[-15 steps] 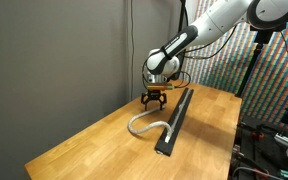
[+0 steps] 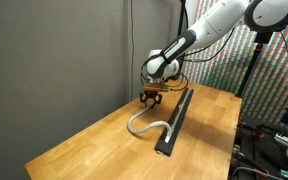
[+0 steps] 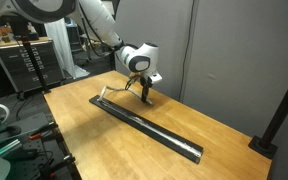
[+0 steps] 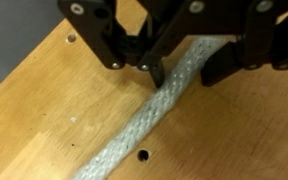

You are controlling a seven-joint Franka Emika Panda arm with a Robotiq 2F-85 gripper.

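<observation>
A pale braided rope (image 2: 133, 122) lies in a curve on the wooden table, one end reaching back under my gripper (image 2: 150, 99). Down at the table's far part, the gripper (image 3: 145, 94) points straight downward. From the wrist view, the rope (image 4: 134, 128) runs diagonally up between the dark fingers. It passes close to both fingertips; whether they press on it cannot be made out. The rope's far end is hidden behind the gripper.
A long black strip (image 3: 149, 125) lies along the table beside the rope. The wooden tabletop (image 2: 94, 150) is clear toward the front left. A grey wall panel (image 2: 79, 60) stands behind the table.
The gripper's fingers look closer together than a second ago, and the gripper has shifted slightly. The rope's curve on the table looks unchanged.
</observation>
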